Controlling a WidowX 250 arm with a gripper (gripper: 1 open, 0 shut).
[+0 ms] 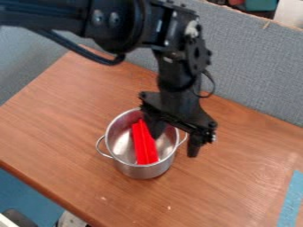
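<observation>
A steel pot (124, 164) with two side handles stands on the wooden table. Inside it lies a long red object (144, 142), running front to back. My black gripper (176, 134) hangs over the back right of the pot, its fingers open; the near part of the pot's interior is visible, the back partly hidden by the gripper.
Bare table (59, 115) surrounds the pot on the left and right. A grey padded barrier (249, 71) runs along the back. A light blue strip (290, 197) lies at the right edge.
</observation>
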